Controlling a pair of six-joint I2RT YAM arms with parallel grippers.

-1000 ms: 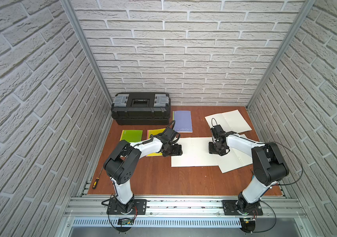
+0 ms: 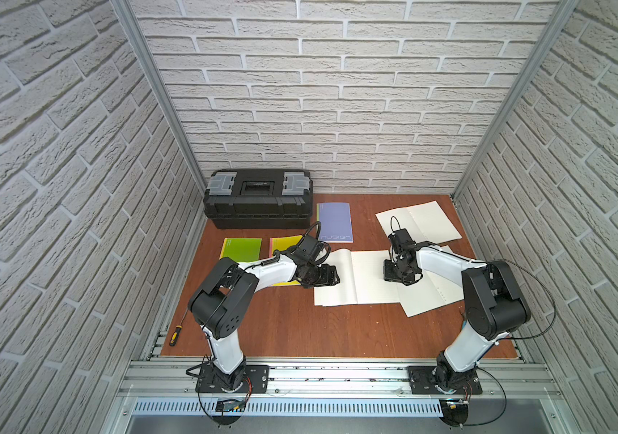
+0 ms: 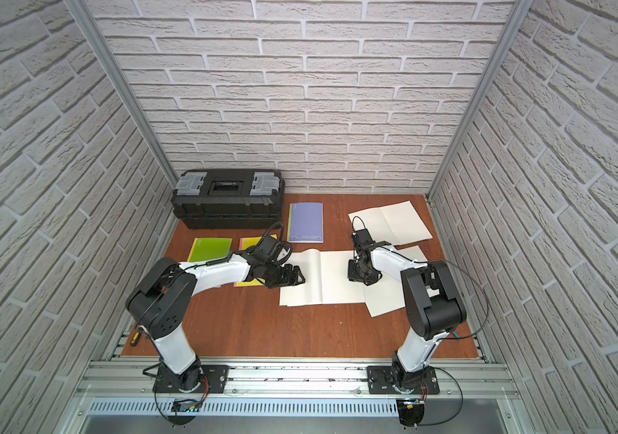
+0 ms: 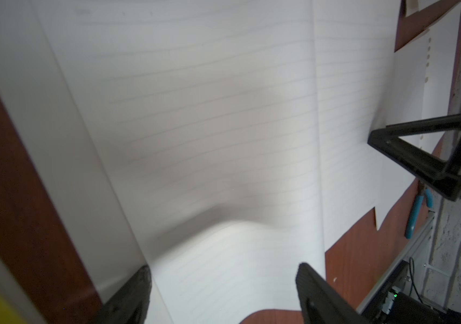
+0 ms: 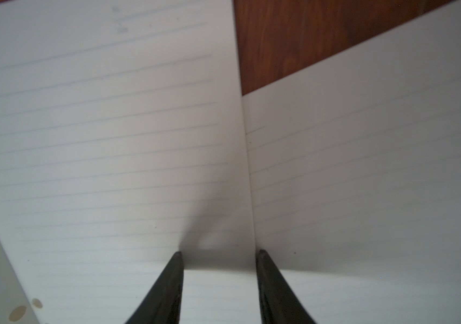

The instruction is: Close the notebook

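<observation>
The open notebook [image 2: 374,285] lies flat in the middle of the table, its lined pages showing and its fold running away from me. My left gripper is low over the left page, part open. Between the fingers the page [image 4: 230,237] bulges up; its outer edge runs close by one finger [image 4: 145,286], with further sheets showing beyond. My right gripper stands part open over the right side, one finger close to the edge where the notebook's right page [image 5: 360,178] meets a neighbouring notebook [image 5: 133,140]. Contact there cannot be made out.
Another open notebook [image 2: 424,220] lies at the back right. Blue [image 2: 333,220], green [image 2: 241,248] and yellow [image 2: 286,243] notebooks sit behind and left, beside a black toolbox [image 2: 258,202]. Bare table [image 2: 316,332] lies in front.
The notebook's left page was flat and now arches up toward the fold. My left gripper has shifted slightly to the right. The right arm has barely moved.
</observation>
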